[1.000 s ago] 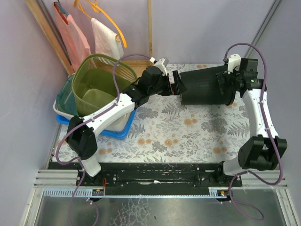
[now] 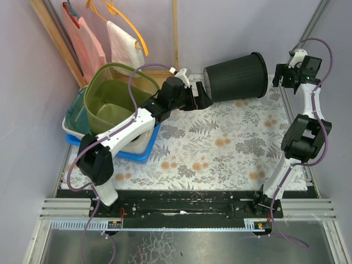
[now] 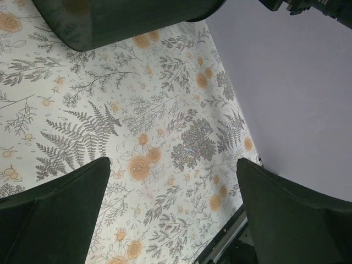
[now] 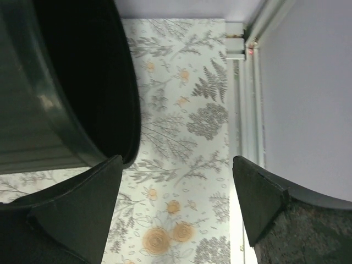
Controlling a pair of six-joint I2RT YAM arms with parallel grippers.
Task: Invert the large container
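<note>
The large dark container (image 2: 236, 78) lies on its side at the back centre-right, its bottom end to the left and its rim to the right. My left gripper (image 2: 196, 94) stands open just left of the container's bottom end, with floor showing between its fingers in the left wrist view. My right gripper (image 2: 283, 77) is just right of the rim, its fingers apart. In the right wrist view the dark open mouth (image 4: 93, 77) is at upper left, and only patterned floor shows between the fingertips.
Nested green, teal, white and blue bins (image 2: 118, 99) fill the left side. Clothes and hangers hang at the back left. The patterned floor (image 2: 225, 154) is clear in front. A wall runs close on the right.
The container has shifted back and slightly left, still lying down. My right gripper has moved right and back, off the container. My left gripper has moved slightly left.
</note>
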